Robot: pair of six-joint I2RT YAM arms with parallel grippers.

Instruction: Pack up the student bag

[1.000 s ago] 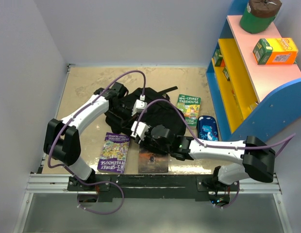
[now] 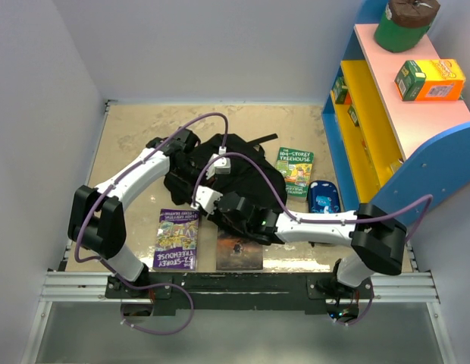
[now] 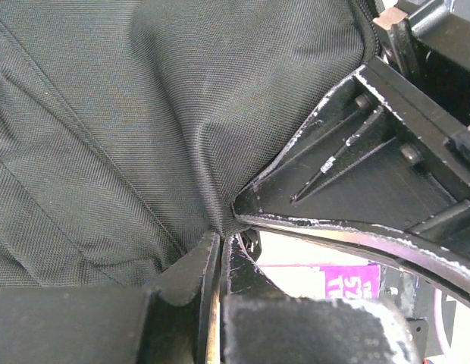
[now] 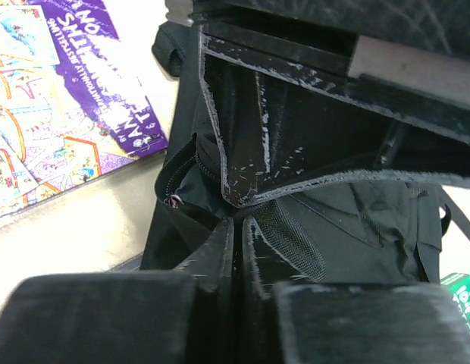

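The black backpack (image 2: pixel 250 174) lies in the middle of the table. My left gripper is shut at the bag's upper left part; in the left wrist view its tips meet at a fold of the fabric, and whether cloth is between them is unclear. My right gripper is shut at a zipped edge of the bag, near the bag's front-left. A purple Treehouse book (image 2: pixel 174 239) lies front left, a dark book (image 2: pixel 239 250) in front, a green Treehouse book (image 2: pixel 294 171) to the right, and a blue case (image 2: pixel 324 199) beside it.
A coloured shelf unit (image 2: pixel 402 114) with boxes and a green canister (image 2: pixel 402 26) stands along the right side. Bare table shows at the back and at the far left. The right arm crosses over the dark book.
The right gripper has moved leftward along the bag, its arm straightening toward the left. The left arm is nearly still. The purple book's top edge has shifted slightly left.
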